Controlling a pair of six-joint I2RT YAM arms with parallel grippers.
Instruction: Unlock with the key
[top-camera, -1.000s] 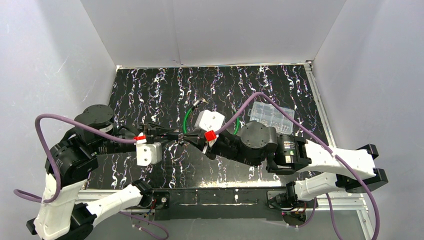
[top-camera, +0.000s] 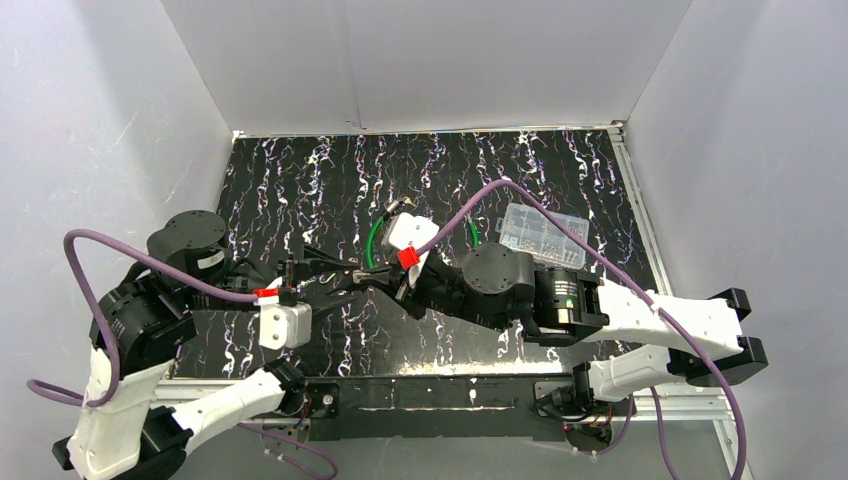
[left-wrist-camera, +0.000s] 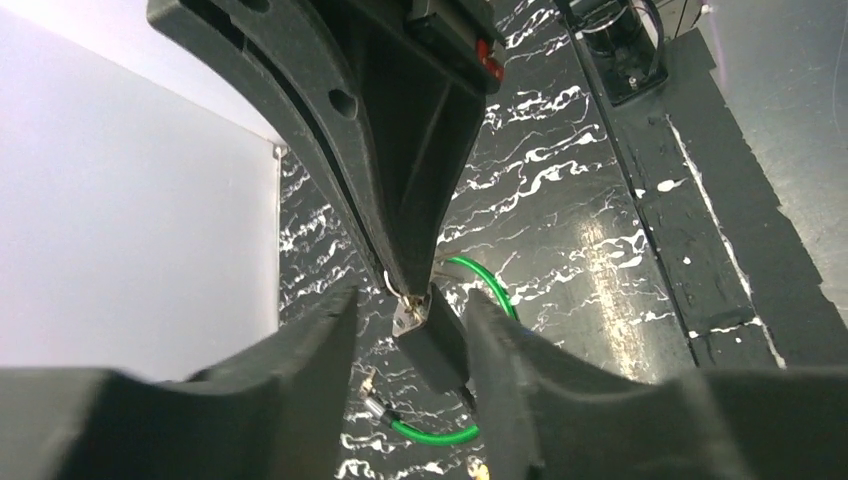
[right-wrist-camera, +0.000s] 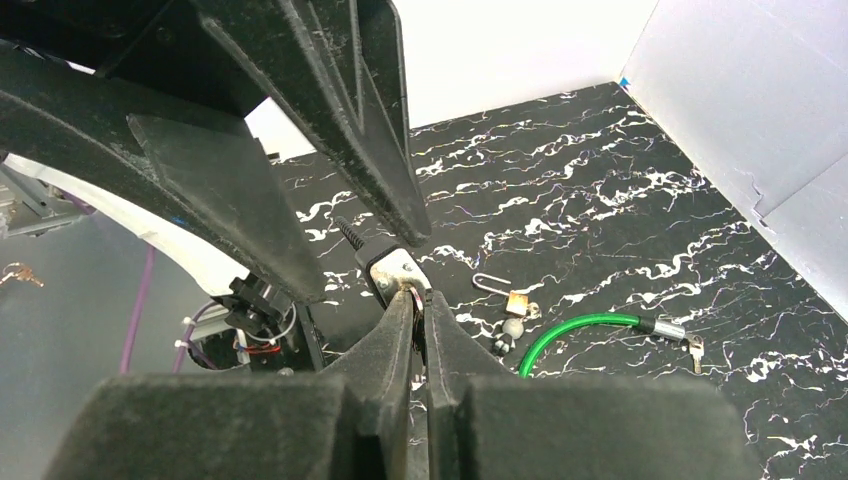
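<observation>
A small black lock (left-wrist-camera: 440, 350) with a metal keyhole face hangs between the two arms, its keyhole side towards my right gripper. That gripper is shut on a small key, whose brass-coloured end (left-wrist-camera: 412, 303) shows at the lock face. How deep the key sits in the keyhole cannot be seen. My left gripper has its fingers apart on either side of the lock, with gaps showing in the right wrist view. From above, both grippers meet nearly tip to tip, left gripper (top-camera: 335, 272) and right gripper (top-camera: 368, 276), hiding most of the lock.
On the marble-patterned table lie a green cable lock (right-wrist-camera: 590, 322) with keys (right-wrist-camera: 695, 352), a small brass padlock (right-wrist-camera: 516, 303) and a grey round-ended item (right-wrist-camera: 513, 328). A clear compartment box (top-camera: 545, 236) stands at the right. The back of the table is free.
The left gripper has drawn back a little to the left and its wrist has tilted. My right gripper has shifted slightly left, its wrist turned a little.
</observation>
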